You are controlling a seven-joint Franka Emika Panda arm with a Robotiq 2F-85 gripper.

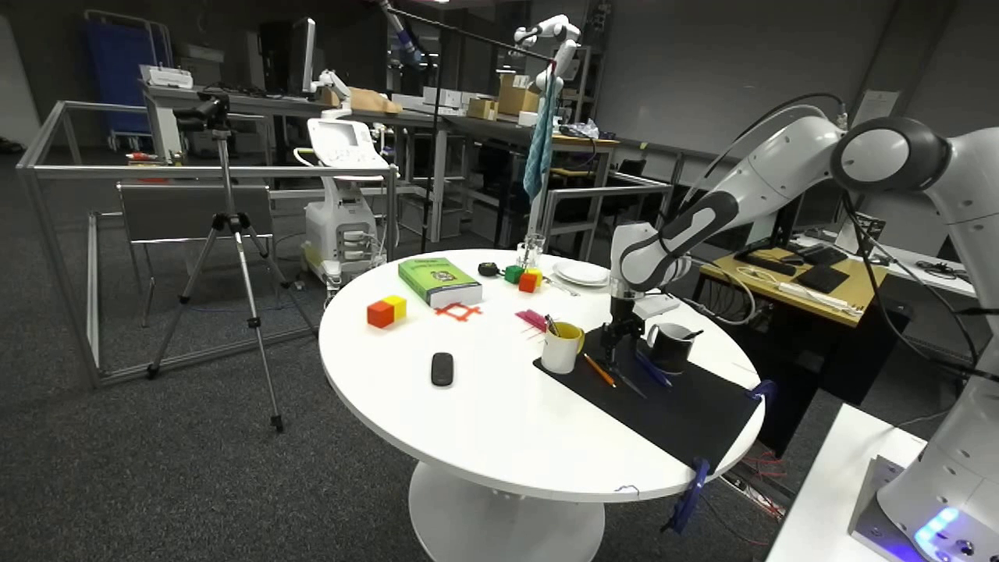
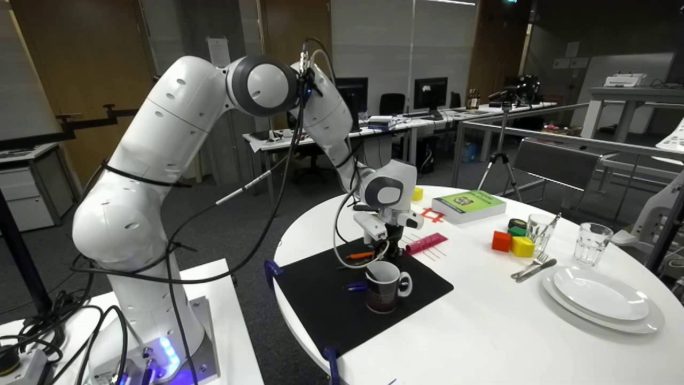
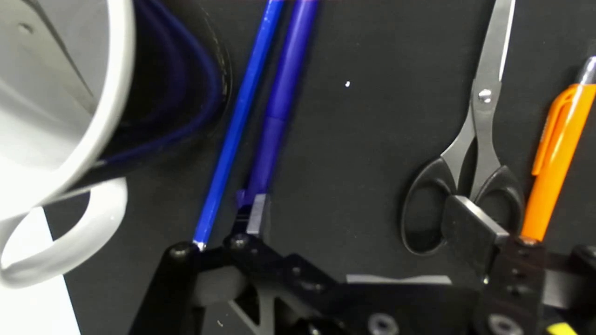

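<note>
In the wrist view my gripper is wide open over the black mat, with no object gripped. One finger overlaps the lower end of the dark blue pen. A thinner bright blue pen lies alongside it. The other finger covers part of the black handles of the scissors, whose blades point away. An orange pen lies beside them. At the left stands a black mug with a white inside and something grey in it. Whether the fingers touch anything cannot be told.
A white mug with pens stands at the mat's edge. A green book, coloured cubes, a black mouse and white plates are spread over the round table. Clamps hold the black mat. The table's front is clear.
</note>
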